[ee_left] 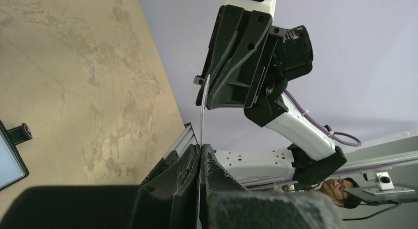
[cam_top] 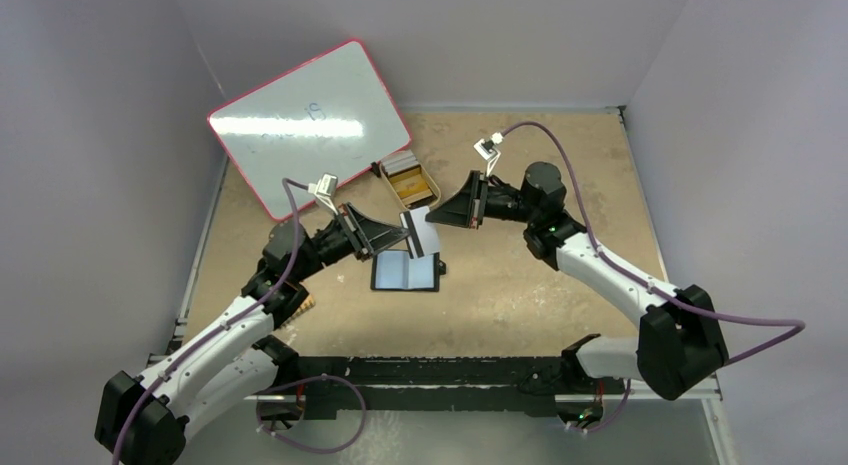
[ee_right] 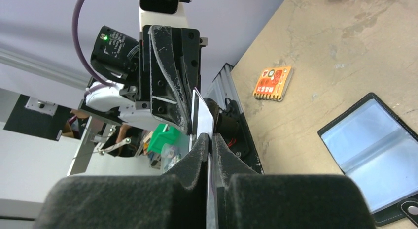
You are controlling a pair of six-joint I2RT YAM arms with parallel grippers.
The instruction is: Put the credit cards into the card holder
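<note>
A white card with a dark stripe (cam_top: 425, 238) is held in the air between the two grippers, edge-on in both wrist views. My left gripper (cam_top: 402, 233) is shut on it, the thin edge running up from between its fingertips. My right gripper (cam_top: 432, 217) has its fingertips at the card's other side; how firmly they close on it is hard to tell. The open card holder (cam_top: 390, 271) (ee_right: 374, 150) lies on the table below, with clear sleeves and a black snap tab.
An open box (cam_top: 432, 188) with cards stands behind, beside a whiteboard (cam_top: 290, 105). An orange notebook (ee_right: 272, 83) lies near the left arm. The table's right part is clear around the right arm.
</note>
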